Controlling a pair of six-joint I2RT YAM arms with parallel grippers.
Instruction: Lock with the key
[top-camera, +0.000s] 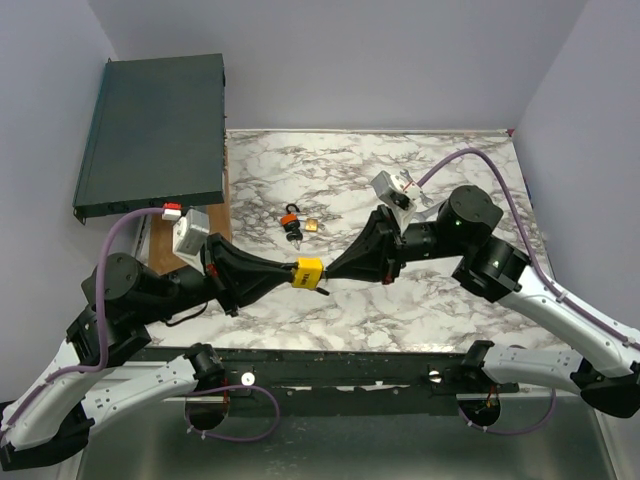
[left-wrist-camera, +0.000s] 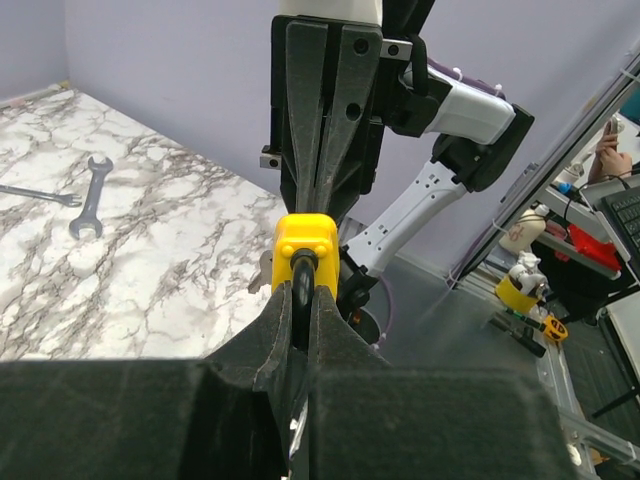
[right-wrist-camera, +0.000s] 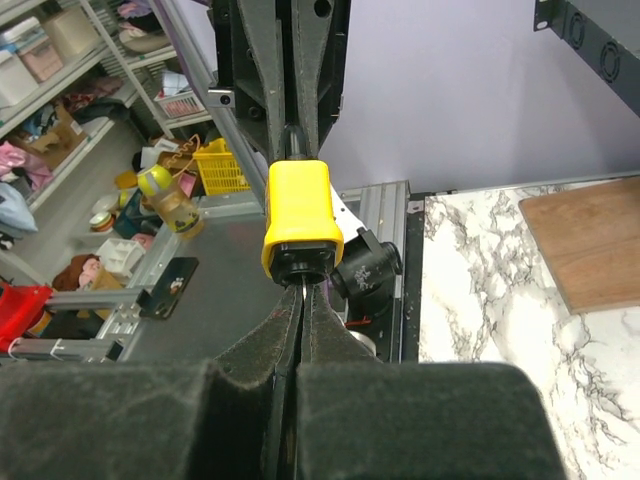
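A yellow padlock (top-camera: 307, 273) (left-wrist-camera: 306, 240) (right-wrist-camera: 299, 210) hangs in the air between my two grippers, over the front part of the marble table. My left gripper (top-camera: 290, 271) is shut on the padlock's dark shackle, as its wrist view shows. My right gripper (top-camera: 330, 270) is shut at the other end of the padlock, its tips by the black base with a thin metal piece at them. Whether that piece is the key, and how far it is inserted, cannot be told.
Small locks (top-camera: 292, 225) lie mid-table. A wooden board (right-wrist-camera: 580, 240) and a dark metal case (top-camera: 150, 135) are at the left. Wrenches (left-wrist-camera: 90, 200) lie on the table. Much of the marble (top-camera: 420, 310) is clear.
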